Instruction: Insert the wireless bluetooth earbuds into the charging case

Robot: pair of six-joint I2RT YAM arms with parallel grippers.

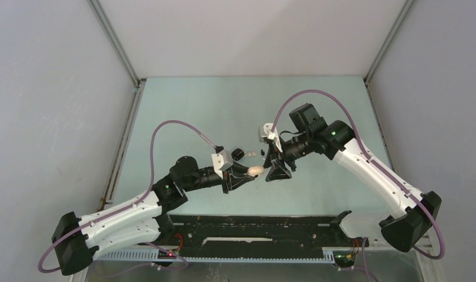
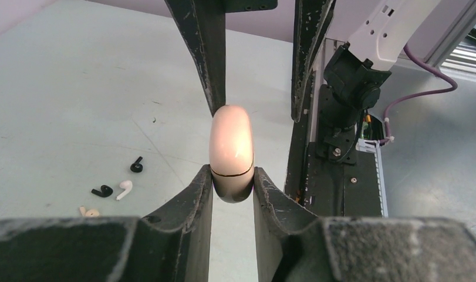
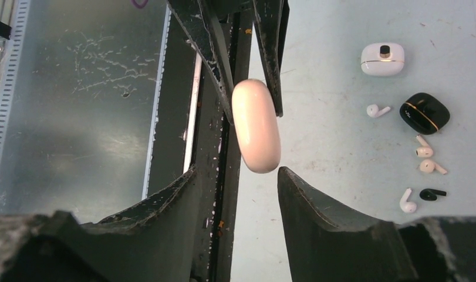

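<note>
The pale pink charging case (image 1: pixel 256 170) is held up at the middle, lid closed, between the fingertips of my left gripper, which grip its lower end. My right gripper stands open beside the case's other end, one finger each side and apart from it. Loose earbuds lie on the table: black ones (image 3: pixel 432 193), white ones (image 3: pixel 378 111) and pale pink ones (image 3: pixel 426 151).
A black case (image 3: pixel 425 112) and a white case (image 3: pixel 382 59) lie on the table (image 1: pixel 206 111) behind the held case. Much of the tabletop is bare; the dark front rail runs along the near edge.
</note>
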